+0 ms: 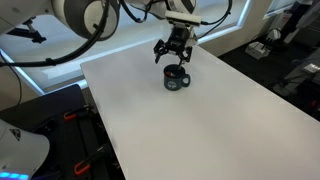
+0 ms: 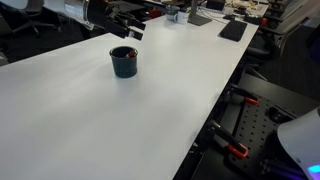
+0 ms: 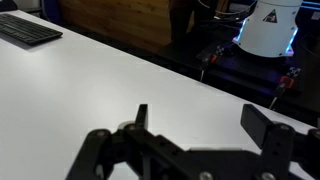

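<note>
A dark mug (image 1: 173,83) stands upright on the white table, its handle towards the right in exterior view 1. Something small and reddish shows inside the mug (image 2: 124,67), but I cannot tell what it is. My gripper (image 1: 172,57) is just above and behind the mug in that view, apart from it. In the wrist view the gripper is open, with its two fingers wide apart and only bare table between them. The mug is out of sight there.
The white table (image 1: 210,125) is clear around the mug and towards the front. A dark keyboard (image 3: 28,30) lies at the far left in the wrist view. The robot's white base (image 3: 268,25) stands beyond the table edge. Small containers (image 2: 172,13) sit at the back.
</note>
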